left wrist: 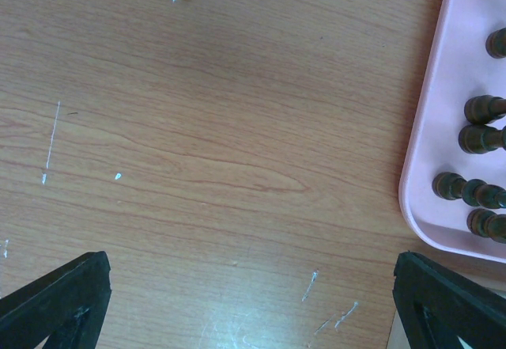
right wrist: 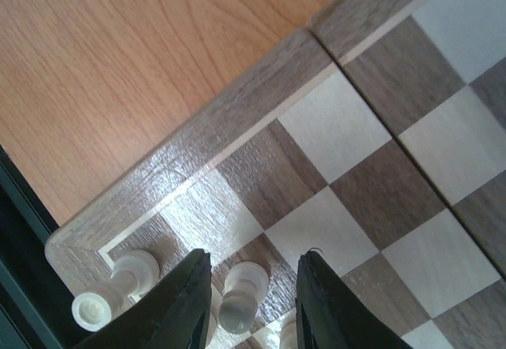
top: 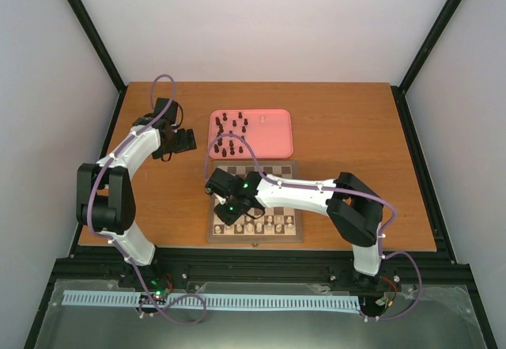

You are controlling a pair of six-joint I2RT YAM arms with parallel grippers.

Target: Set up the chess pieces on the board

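The chess board (top: 294, 172) lies at the front middle of the table, with several white pieces (top: 269, 229) standing near its front edge. A white pawn (right wrist: 244, 290) stands upright on a dark square in the right wrist view. My right gripper is open above it, a gap showing between the pawn and each finger. A white rook (right wrist: 118, 287) stands on the corner square. At the left of the table my left gripper (top: 190, 140) stands open and empty. The right arm hides the left part of the board from above.
Behind the board is a pink tray (top: 273, 131) with several dark pieces (top: 223, 134) in its left half. Its near edge is close to the board. Bare table (top: 348, 127) lies to the right of the tray.
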